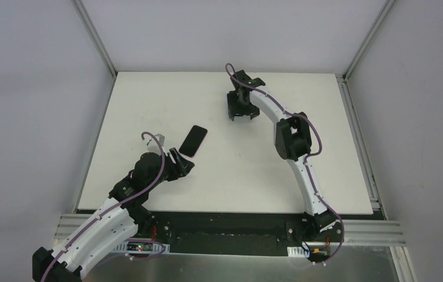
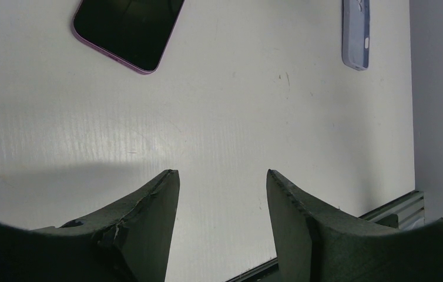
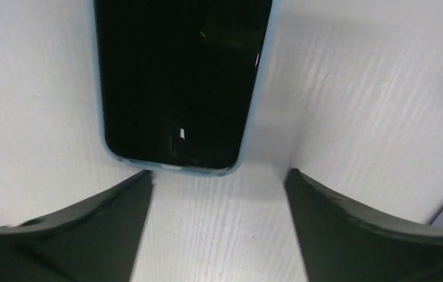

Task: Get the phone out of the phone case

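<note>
A black-screened phone with a pink edge (image 1: 193, 141) lies on the table, beside my left gripper (image 1: 181, 162), which is part open and empty in its wrist view (image 2: 222, 173). At the back centre, my right gripper (image 1: 242, 117) hangs over a second, blue-edged phone (image 3: 181, 76), mostly hidden from above. In the right wrist view its fingers are apart (image 3: 220, 176), blurred, just below the phone's near end, with nothing visible between them but table.
A grey-blue object (image 2: 355, 35) lies at the table's far side in the left wrist view. The table (image 1: 278, 176) is clear in front and at the right. Walls border it.
</note>
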